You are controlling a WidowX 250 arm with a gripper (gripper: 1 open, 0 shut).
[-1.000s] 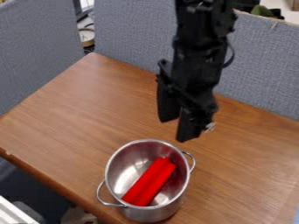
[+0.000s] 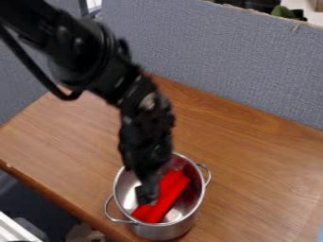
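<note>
A steel pot point(image 2: 183, 222) with two side handles stands at the lower middle of the table. A red elongated object point(image 2: 165, 200) lies inside it. My gripper point(image 2: 147, 189), black, reaches down into the pot over the upper left part of the red object. I cannot see whether its fingers are open, shut or touching the object.
The wooden table point(image 2: 252, 151) is clear to the right and to the left of the pot. A grey padded wall point(image 2: 228, 57) runs along the back and left. Some white items lie beyond the table's edge at the lower left.
My arm has swung from the upper right of the view down and left, and the gripper has descended into the pot. The pot and red object look unmoved.
</note>
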